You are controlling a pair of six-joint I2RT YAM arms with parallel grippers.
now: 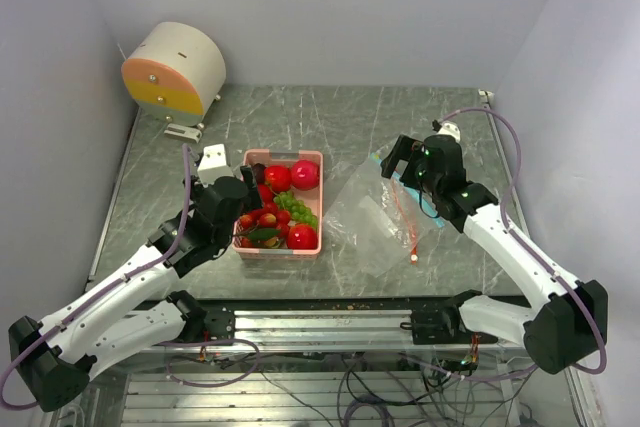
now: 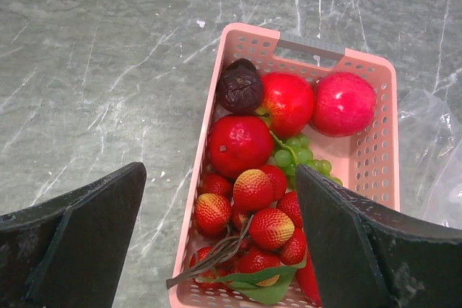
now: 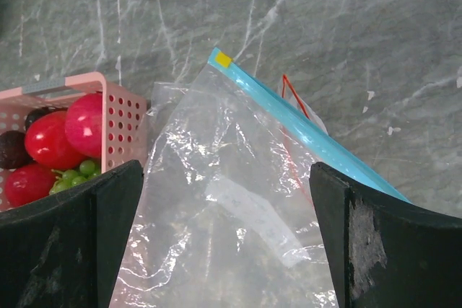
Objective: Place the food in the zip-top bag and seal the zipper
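Observation:
A clear zip top bag (image 1: 372,222) lies flat on the table, right of the basket. In the right wrist view its blue zipper strip (image 3: 303,129) runs diagonally, with a yellow patch at one end and a red line below. The bag looks empty. Play food fills a pink basket (image 2: 380,70): red fruits (image 2: 240,145), green grapes (image 2: 303,155), strawberries (image 2: 271,229) and a dark purple fruit (image 2: 240,89). My left gripper is open above the basket's left side, holding nothing. Over the bag, my right gripper stands open and empty.
A cream cylindrical container (image 1: 183,65) with an orange and yellow face stands at the back left. Grey marbled table (image 1: 345,117) is clear behind the basket and bag. Cables (image 1: 370,392) and metal rails lie past the front edge.

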